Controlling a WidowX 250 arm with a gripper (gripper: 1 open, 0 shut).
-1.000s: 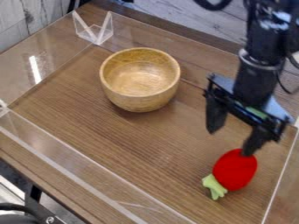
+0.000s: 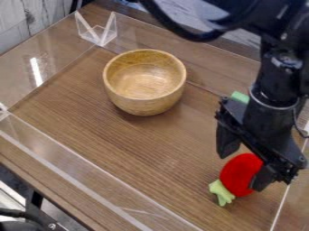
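Note:
My gripper [image 2: 256,143] is lowered over a red object [image 2: 241,173] with a pale green part [image 2: 221,193] at its lower left, like a toy strawberry or radish, at the lower right of the camera view. The black fingers stand open on either side of the red object's upper part. Whether they touch it is unclear.
A wooden bowl [image 2: 144,80] sits at the upper middle. A clear container [image 2: 97,27] is at the top left. A green object [image 2: 240,97] is partly hidden behind the arm. The table's middle and left are clear.
The gripper has come down and toward the front, from behind the red object to over it, now covering more of it. The bowl has not moved.

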